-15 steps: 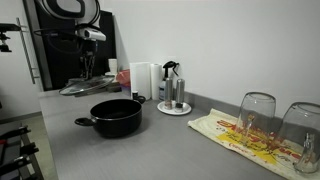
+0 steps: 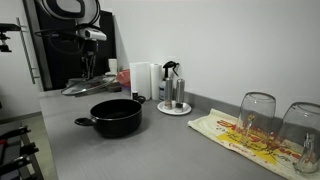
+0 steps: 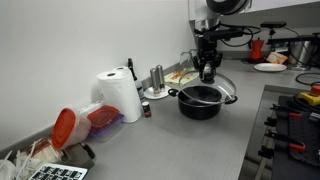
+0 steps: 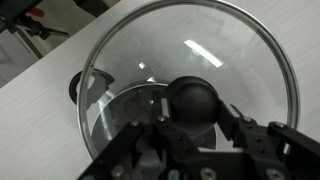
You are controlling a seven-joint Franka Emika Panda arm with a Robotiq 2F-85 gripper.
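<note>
A glass lid (image 2: 88, 87) with a metal rim hangs in the air, tilted, with my gripper (image 2: 87, 74) shut on its black knob. In the wrist view the round knob (image 4: 193, 101) sits between the fingertips, and through the clear glass the pot (image 4: 150, 125) shows below. The black pot (image 2: 117, 117) stands uncovered on the grey counter, just right of and lower than the lid in exterior view 1. Exterior view 2 has the lid (image 3: 210, 91) in front of the pot (image 3: 196, 106), overlapping it in the picture; their gap is hard to judge there.
Behind the pot, a white plate (image 2: 174, 109) holds two metal shakers, beside a spray bottle and a paper towel roll (image 3: 119, 95). Two upturned glass jars (image 2: 257, 113) rest on a patterned cloth (image 2: 225, 130). A black pegboard with clamps fills the lower right corner of exterior view 2. Counter right of the pot is clear.
</note>
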